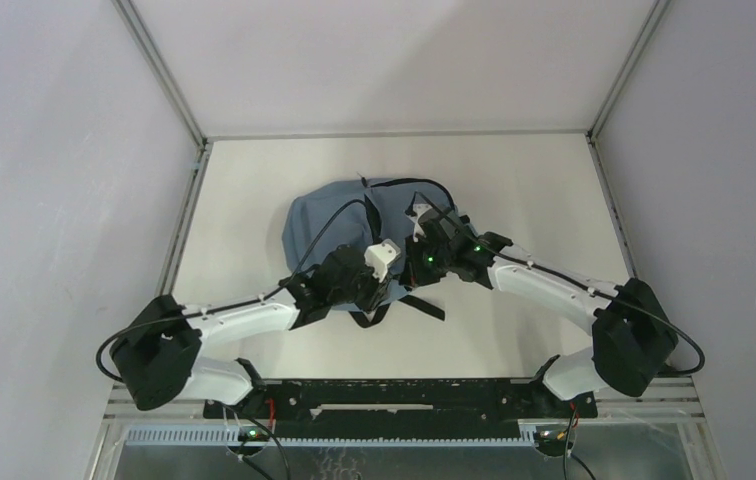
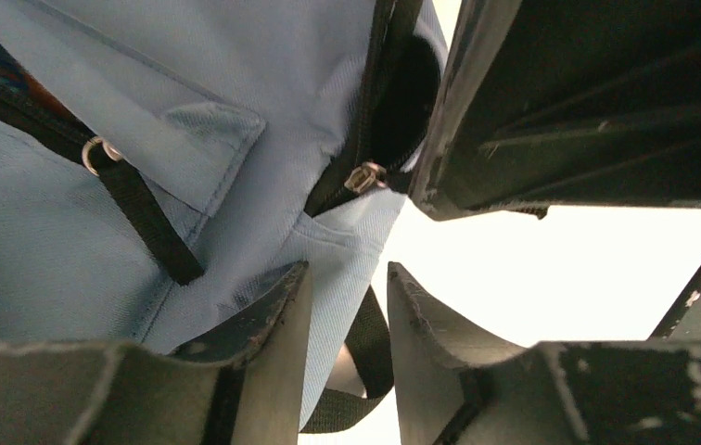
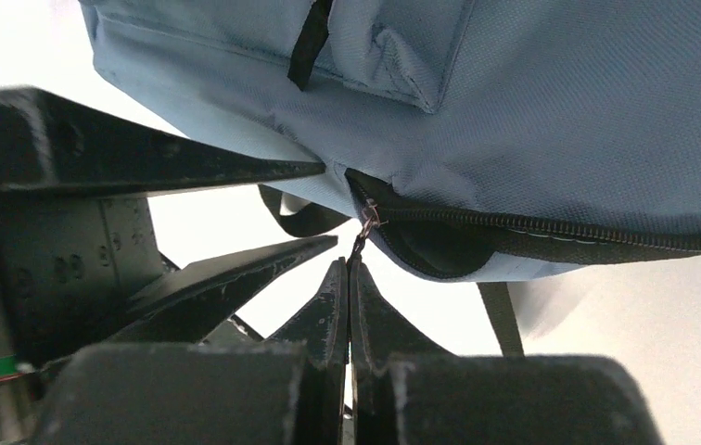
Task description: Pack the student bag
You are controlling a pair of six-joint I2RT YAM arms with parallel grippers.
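Observation:
A grey-blue bag point(image 1: 314, 220) lies in the middle of the table with black zips. My right gripper is shut on a small zipper pull point(image 3: 360, 243) at the bag's lower edge, where a dark gap shows along the zip. My left gripper is part open at that same edge, just beside the right one, with nothing clearly held between its fingers. Another zipper pull point(image 2: 152, 218) hangs on the bag; some coloured contents show through the zip behind it in the left wrist view.
Black straps point(image 1: 424, 308) stick out from the bag toward the front. The white table point(image 1: 524, 180) is clear around the bag, with walls on three sides. The two wrists are very close together.

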